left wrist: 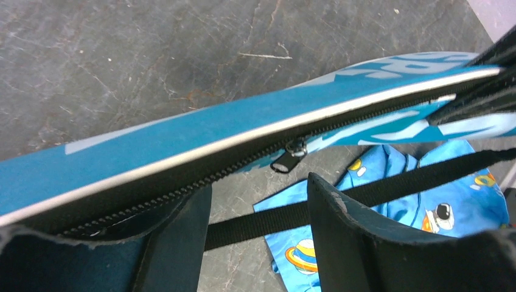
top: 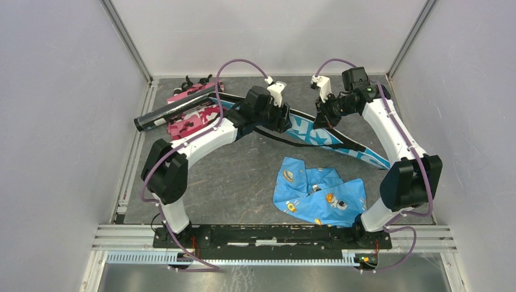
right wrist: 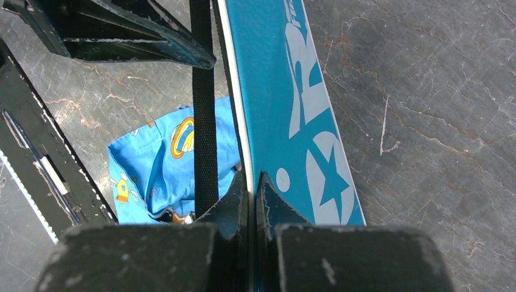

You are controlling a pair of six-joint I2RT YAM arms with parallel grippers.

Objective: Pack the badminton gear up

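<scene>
A long blue racket bag [top: 301, 126] with white lettering and a black strap [left wrist: 401, 185] stretches diagonally across the table. My left gripper is part open just by the bag's zipper pull [left wrist: 287, 159], the black strap visible between its fingers. My right gripper is shut on the bag's white-piped edge; in the left wrist view its fingertips press on the bag near the zipper, to the right.
A dark tube [top: 152, 118] lies over red bags [top: 185, 126] at the back left. A blue patterned cloth [top: 319, 207] lies at the front right. Bare table is at front left.
</scene>
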